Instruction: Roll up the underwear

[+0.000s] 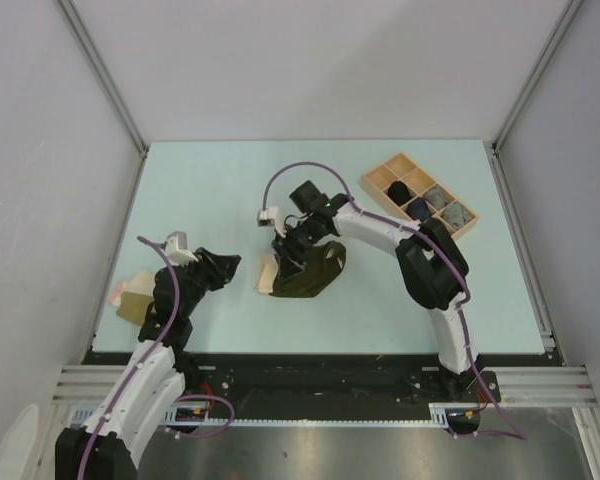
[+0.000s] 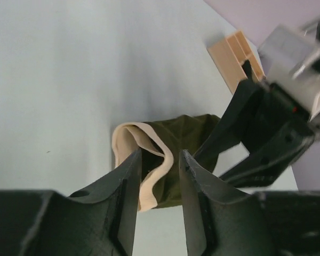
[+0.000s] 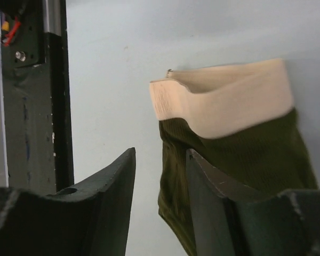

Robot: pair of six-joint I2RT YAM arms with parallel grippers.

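Dark olive underwear (image 1: 305, 285) with a pale waistband (image 2: 154, 176) lies folded near the table's middle. My right gripper (image 1: 290, 255) is over it, open; in the right wrist view its fingertips (image 3: 127, 160) are just below the waistband (image 3: 224, 106), apparently with nothing held. My left gripper (image 1: 225, 265) hangs left of the underwear, part open with nothing between its fingers, facing it in the left wrist view. The right arm hides part of the cloth in the top view.
A wooden divided box (image 1: 387, 172) with rolled dark and grey items stands at the back right. Folded tan and pink cloths (image 1: 130, 305) lie at the left, partly under the left arm. The back middle is clear.
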